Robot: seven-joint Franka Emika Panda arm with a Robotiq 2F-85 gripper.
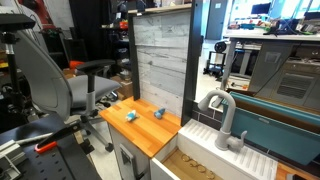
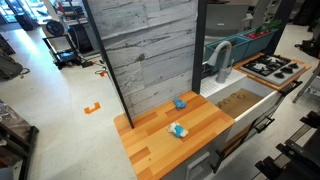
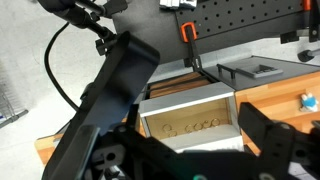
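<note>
In the wrist view my gripper reaches in from the bottom edge, its dark fingers apart with nothing seen between them. Beyond them is a white sink-like box [image 3: 188, 104] with a brown floor. On the wooden counter [image 1: 150, 138] lie two small blue-and-white items: one [image 1: 130, 116] toward the left, the other [image 1: 159, 113] close to the grey plank panel. The second exterior view shows the same pair, a whitish-blue one [image 2: 178, 130] and a bluer one [image 2: 180, 103]. A blue-and-white item [image 3: 309, 101] also appears at the wrist view's right edge.
A grey faucet [image 1: 228, 120] rises behind the white box [image 1: 178, 165]. The plank panel [image 1: 163, 66] stands upright along the counter's back. In the second exterior view a stovetop [image 2: 270, 67] sits farther right. Bare wood surrounds the small items.
</note>
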